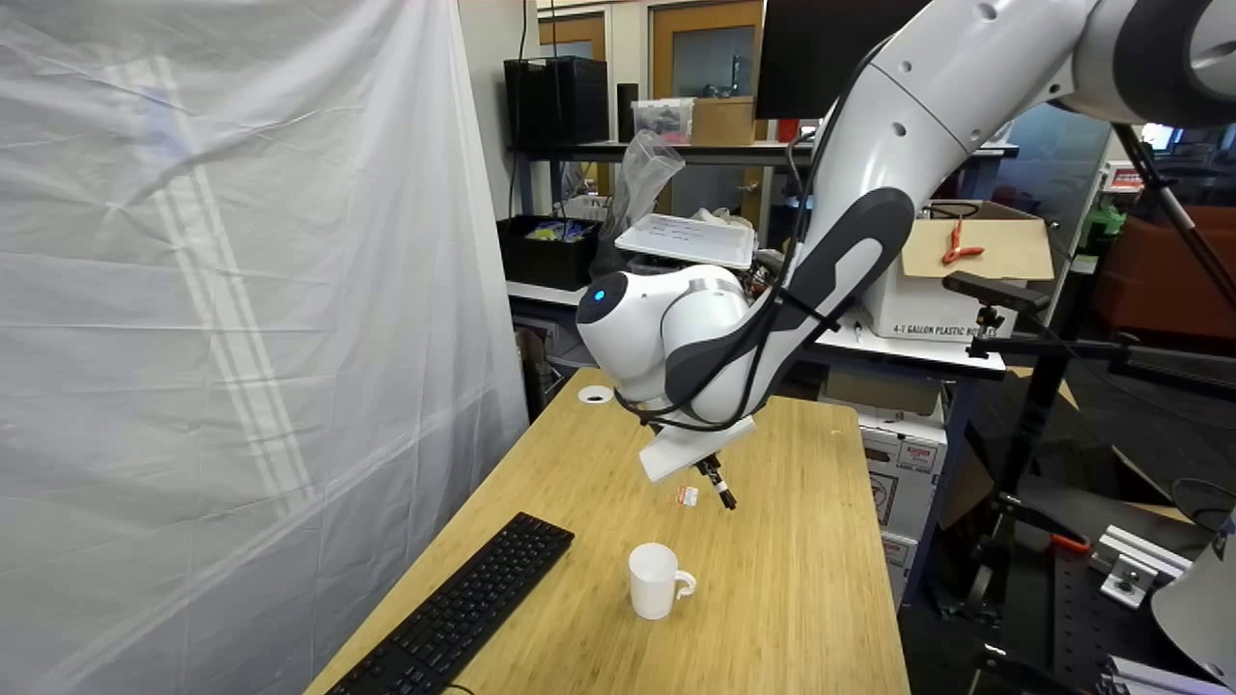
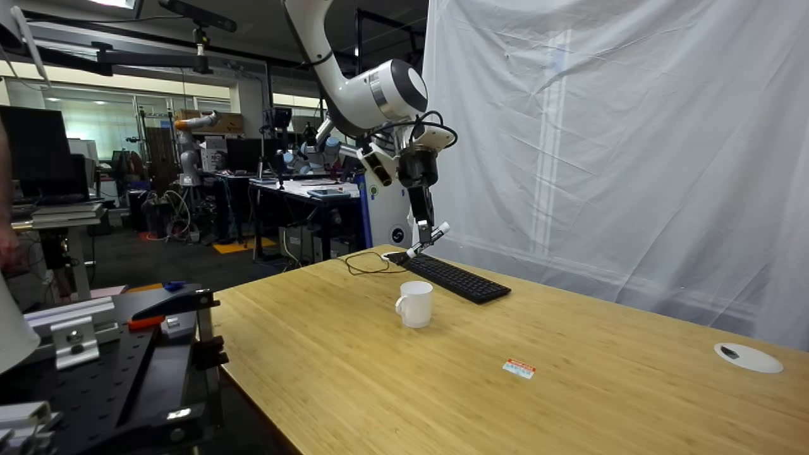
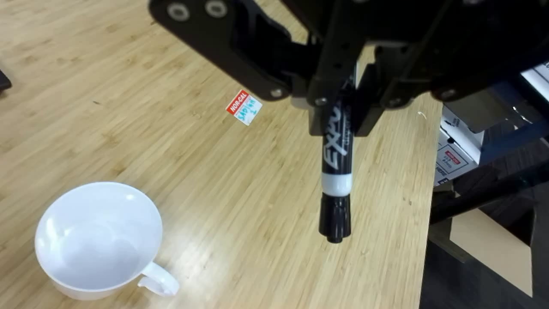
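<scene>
A black-and-white Expo marker point(image 3: 337, 170) is gripped between the fingers of my gripper, its black cap end pointing toward the bottom of the wrist view. In exterior view 2 the marker point(image 2: 429, 240) slants in the air, clear of the table, below the gripper point(image 2: 425, 227). A white mug point(image 3: 98, 239) stands upright on the table, its handle toward the lower right in the wrist view. Its visible inside is empty. The marker hangs apart from the mug point(image 1: 654, 581), farther back and to its right in exterior view 1.
A black keyboard point(image 1: 469, 608) lies along the curtain side of the table point(image 1: 788, 556). A small red-and-white label point(image 3: 244, 107) is on the tabletop. A round white disc point(image 2: 748, 357) sits near the table's far corner. Open tabletop surrounds the mug.
</scene>
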